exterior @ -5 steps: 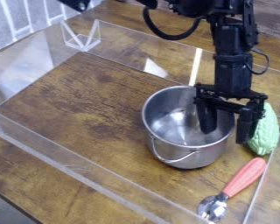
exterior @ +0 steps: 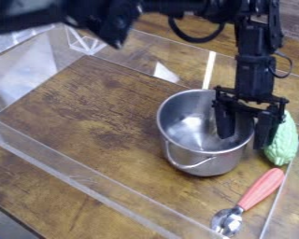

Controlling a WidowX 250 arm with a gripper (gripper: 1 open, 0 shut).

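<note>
A steel pot (exterior: pixel 190 140) with a wire handle stands on the right half of the wooden board. My black gripper (exterior: pixel 246 119) is lowered over the pot's right rim and is open, one finger inside the pot and the other outside it; whether either touches the wall cannot be told. A pale green object (exterior: pixel 282 140), leafy-looking, lies just right of the pot, partly behind the gripper. An ice-cream scoop with a red handle (exterior: pixel 261 189) lies at the lower right.
The wooden board (exterior: pixel 83 121) is clear across the left and middle. Clear plastic walls border it, with a white grid-like item (exterior: pixel 8 42) at the upper left.
The gripper has shifted very slightly since a second ago, and the pot appears a little further right. The scoop and green object look unmoved.
</note>
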